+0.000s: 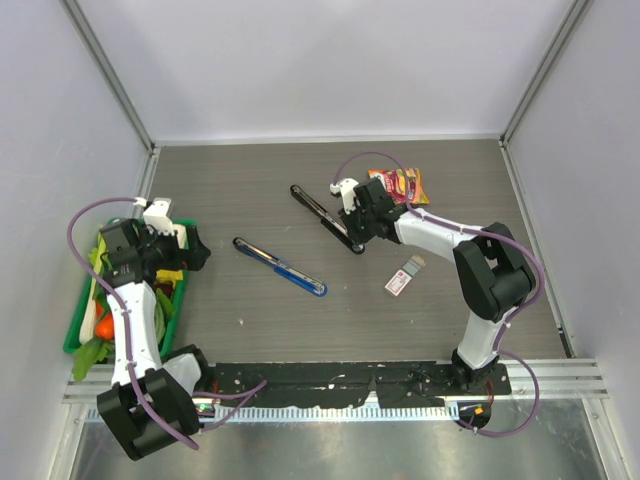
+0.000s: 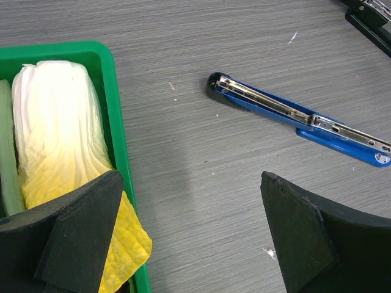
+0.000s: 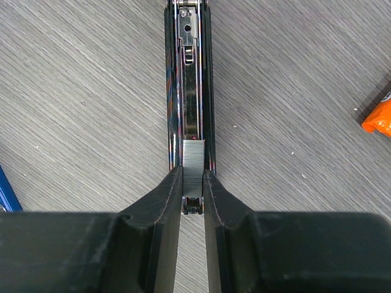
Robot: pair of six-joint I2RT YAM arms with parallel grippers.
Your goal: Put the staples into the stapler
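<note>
The black stapler [image 1: 319,213] lies opened flat near the middle, its metal channel [image 3: 190,91] running lengthwise in the right wrist view. My right gripper is shut on a strip of silver staples [image 3: 193,155], held in line over the channel's near end; whether the strip rests in it I cannot tell. My left gripper [image 1: 195,250] stands open over the green vegetable basket, nothing between its fingers. A box of staples [image 1: 398,281] lies in front of the right arm.
A blue stapler [image 1: 287,270] lies opened left of centre. An orange snack bag [image 1: 410,180] is behind the right gripper. The green basket [image 2: 110,91] with vegetables is at the left. Front middle table is clear.
</note>
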